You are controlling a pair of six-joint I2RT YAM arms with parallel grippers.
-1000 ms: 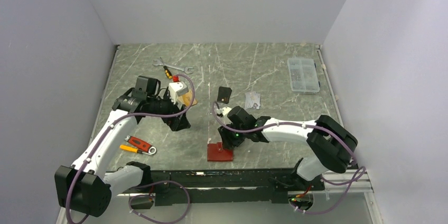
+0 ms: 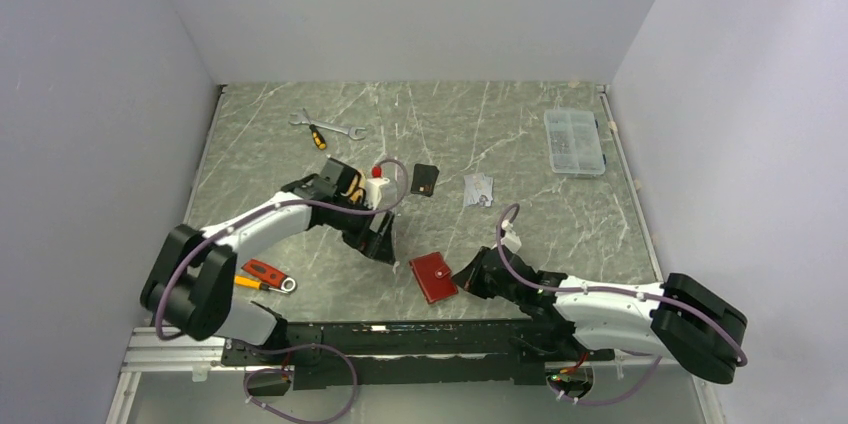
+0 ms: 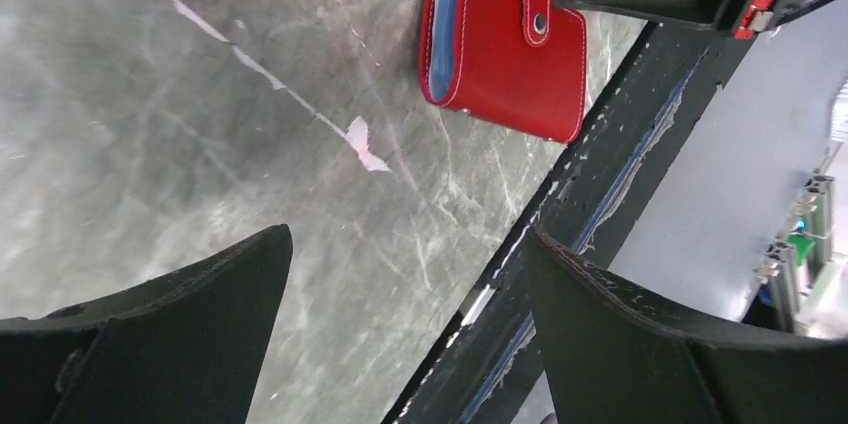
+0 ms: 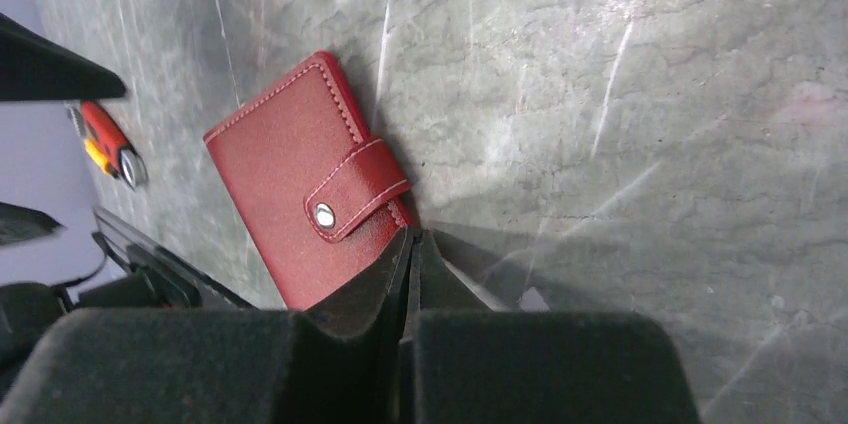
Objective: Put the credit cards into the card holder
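The red card holder (image 2: 433,278) lies closed at the table's front, slightly turned. In the left wrist view, a bluish inner layer shows along one edge of the holder (image 3: 508,54). At the strap side of the holder (image 4: 290,179), my right gripper is shut, its tips against or right beside the edge; nothing clear shows between them. Open and empty, my left gripper hangs a little left of the holder. Farther back on the table are pale grey cards (image 2: 478,190) and a black card-like piece (image 2: 424,179).
A wrench and a screwdriver (image 2: 318,137) lie at the back left, a red-handled tool (image 2: 263,272) at the front left. A clear divided box (image 2: 574,142) sits at the back right. The right-hand table area is mostly bare.
The holder has turned and shifted slightly right. My right gripper has moved right, from over the holder to its right side. My left gripper has come right, closer to the holder.
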